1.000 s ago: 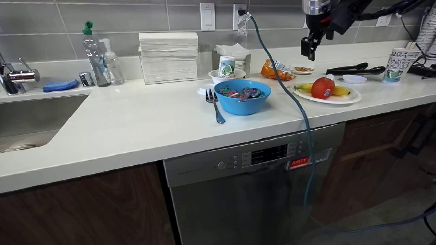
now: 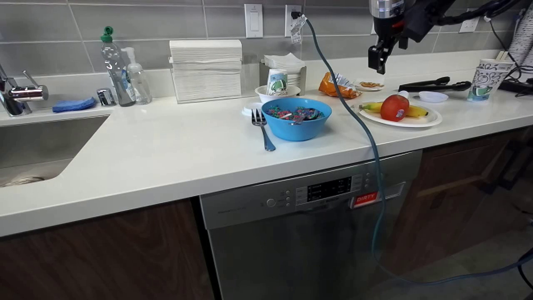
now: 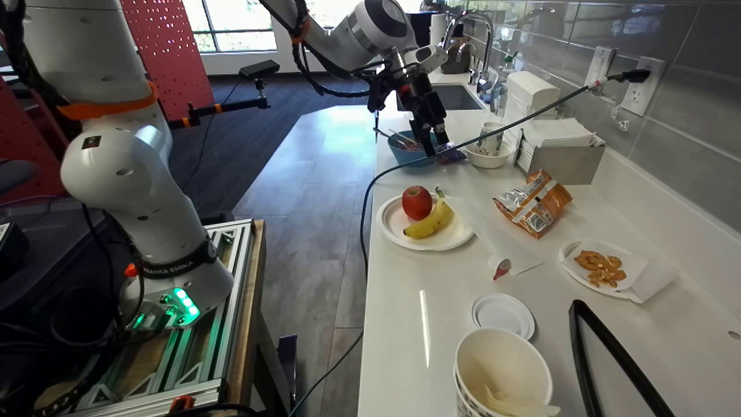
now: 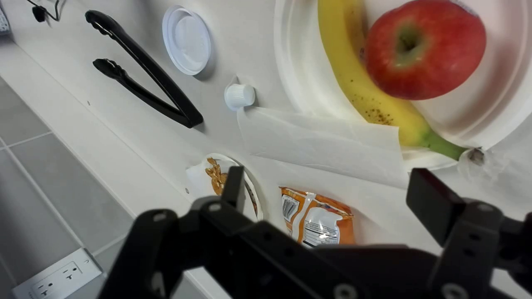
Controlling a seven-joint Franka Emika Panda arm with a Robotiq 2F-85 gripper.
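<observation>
My gripper stands open above the counter, its two black fingers wide apart and nothing held between them. Below it in the wrist view lies an orange snack bag (image 4: pixel 319 219), partly covered by the gripper's body. A red apple (image 4: pixel 424 50) and a yellow banana (image 4: pixel 349 69) rest on a white plate (image 4: pixel 296 64) beyond the fingers. In exterior view 1 the gripper (image 2: pixel 377 59) hangs over the back of the counter, above and to the left of the apple (image 2: pixel 394 108).
A blue cable (image 2: pixel 344 102) hangs across the counter. A blue bowl (image 2: pixel 295 131) of wrapped candy and a fork (image 2: pixel 265 132) are to the left. Black tongs (image 4: pixel 149 74), a white lid (image 4: pixel 187 40) and a small plate of pretzels (image 3: pixel 601 267) lie nearby. Left of the bowl the counter holds a fork and, by the sink, soap bottles and a sponge.
</observation>
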